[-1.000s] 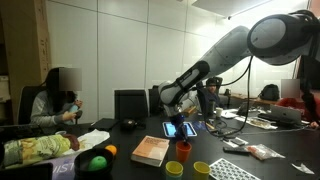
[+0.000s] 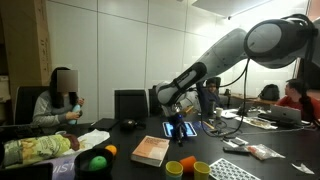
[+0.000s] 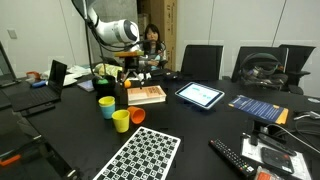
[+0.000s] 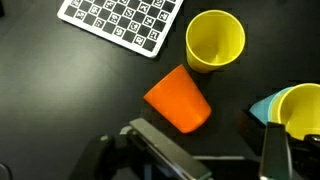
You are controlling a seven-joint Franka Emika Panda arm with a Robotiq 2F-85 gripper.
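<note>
An orange cup (image 4: 178, 100) lies on its side on the dark table, close to my gripper in the wrist view. The fingers stand apart with nothing seen between them. One yellow cup (image 4: 215, 40) stands upright beside the orange one. Another yellow cup (image 4: 303, 110) sits inside a blue cup (image 4: 262, 108) at the right edge. In exterior view 1 my gripper (image 2: 180, 137) hangs above the table behind the cups, and the orange cup (image 2: 188, 163) rests between the two yellow ones.
A black-and-white patterned board (image 3: 138, 160) lies near the cups. Behind them are a flat box (image 3: 146, 95) and a black bowl with a green ball in it. A tablet (image 3: 200, 94) and a keyboard (image 3: 232, 157) lie on the table. Open dark tabletop shows between the patterned board and the keyboard.
A second ago the orange cup stood upright just under my gripper. It has since moved toward the exterior camera and tipped onto its side, apart from the gripper.
</note>
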